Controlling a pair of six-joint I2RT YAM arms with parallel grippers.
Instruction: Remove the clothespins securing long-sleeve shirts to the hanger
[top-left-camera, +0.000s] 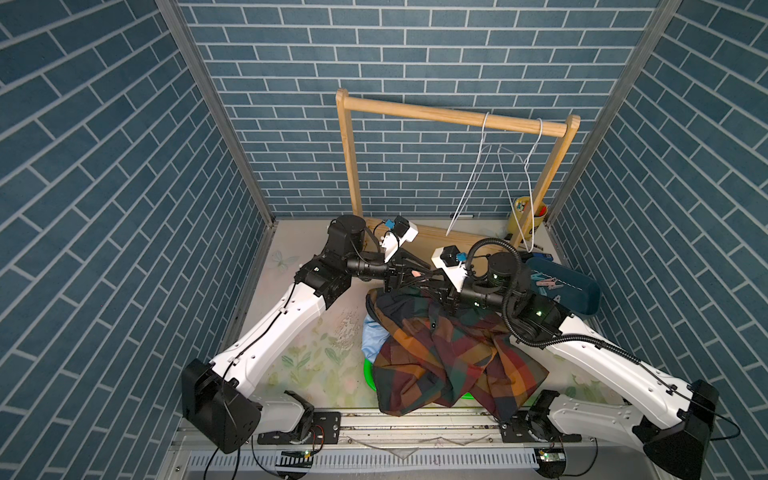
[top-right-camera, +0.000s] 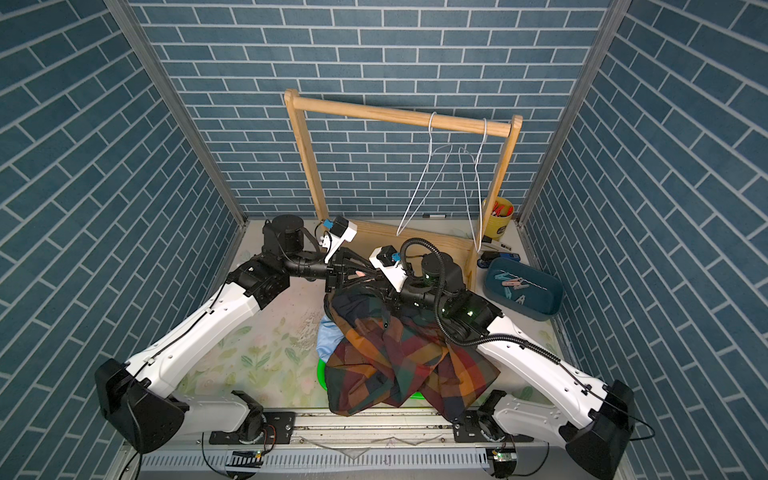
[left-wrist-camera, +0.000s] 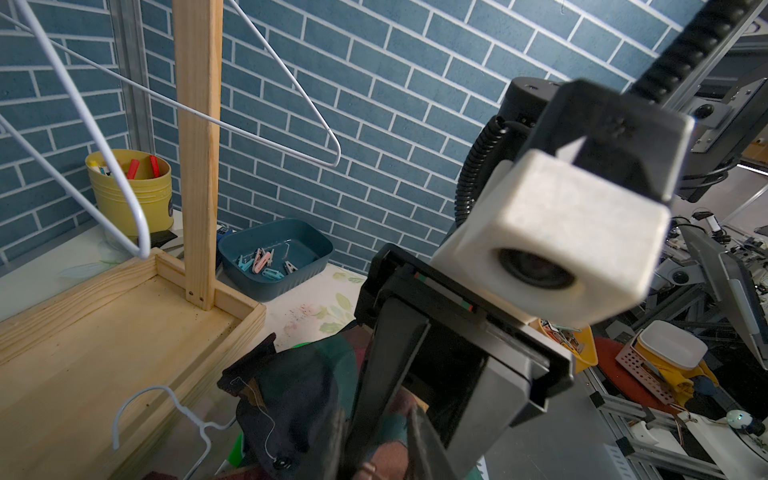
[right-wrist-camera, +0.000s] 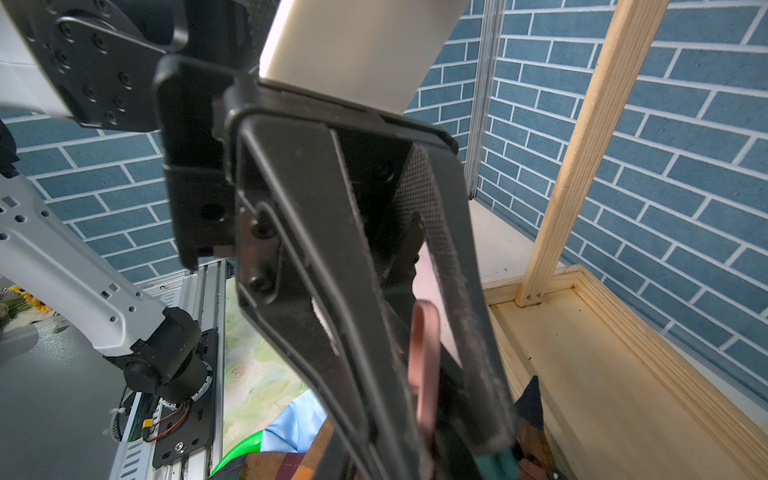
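Observation:
A plaid shirt (top-left-camera: 448, 344) is spread over the green basket (top-left-camera: 369, 376), its dark collar beneath both grippers. A loose white hanger hook (left-wrist-camera: 164, 396) rises beside the collar in the left wrist view. My left gripper is shut on a pink clothespin (right-wrist-camera: 424, 352), which stands between its fingers. Close against it from the right is my right gripper, over the shirt. The right fingertips are blocked from sight, so what they grip cannot be told. The pin's lower end and its contact with the shirt are also hidden.
Two empty wire hangers (top-right-camera: 421, 184) hang from the wooden rack (top-right-camera: 360, 109). At the right, a blue tub (top-right-camera: 544, 297) holds several clothespins, with a yellow bucket (top-right-camera: 497, 220) behind it. Light blue cloth (top-right-camera: 328, 336) lies under the shirt. Table space at the left is free.

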